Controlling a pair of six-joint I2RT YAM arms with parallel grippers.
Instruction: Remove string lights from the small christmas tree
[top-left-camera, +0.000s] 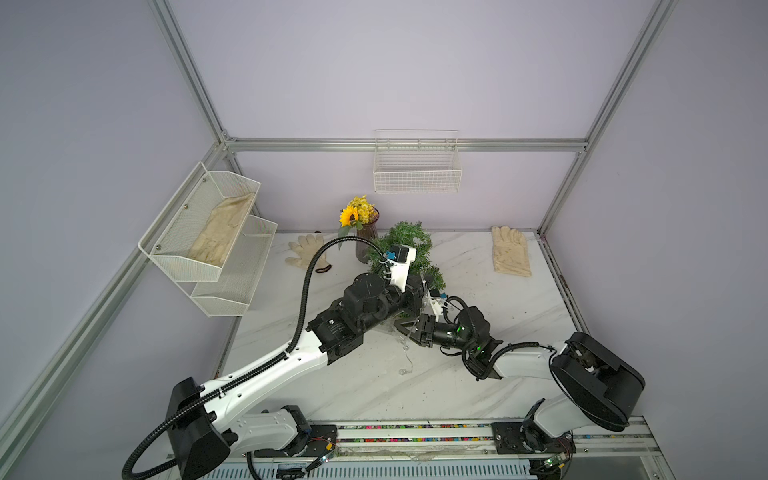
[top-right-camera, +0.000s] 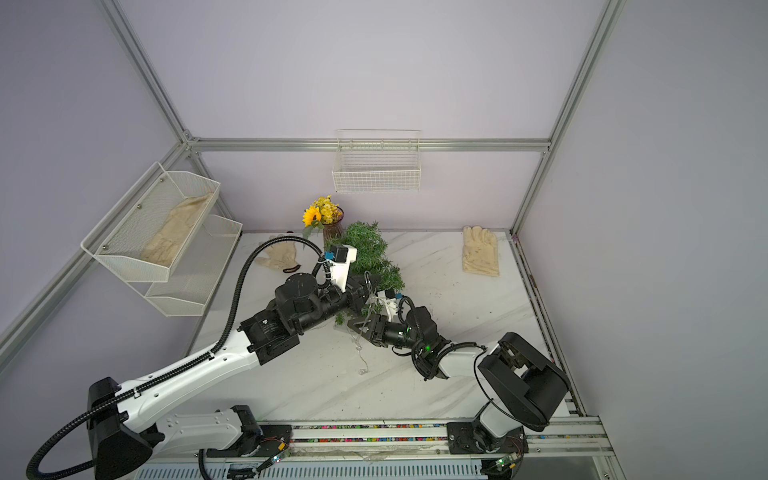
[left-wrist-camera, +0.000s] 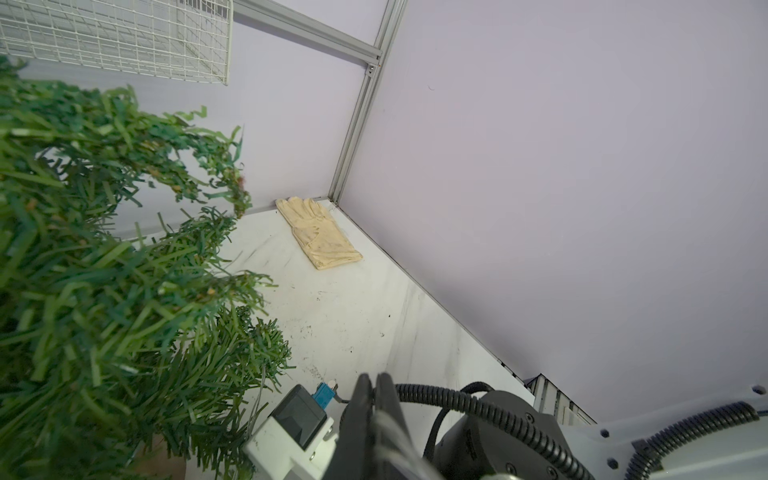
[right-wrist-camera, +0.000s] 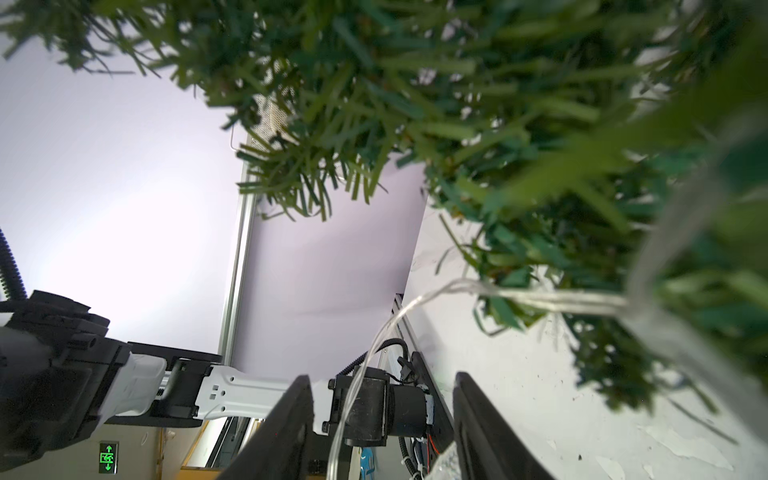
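Observation:
The small green tree (top-left-camera: 406, 240) stands at the middle of the table, behind both grippers. My left gripper is shut beside its foliage (left-wrist-camera: 120, 288), above my right gripper; its fingertips meet, with a blurred pale strand near them. My right gripper is open just under the branches. The clear wire of the string lights (right-wrist-camera: 424, 294) runs from the branches down past one fingertip of my right gripper; more wire (top-left-camera: 406, 360) hangs down onto the table in front of the tree.
Sunflowers in a vase (top-left-camera: 360, 224) stand behind the tree. Gloves lie at back left (top-left-camera: 304, 249) and back right (top-left-camera: 512, 252). Wire shelves (top-left-camera: 208, 272) hang at left, a basket (top-left-camera: 416, 172) on the back wall. The front of the table has free room.

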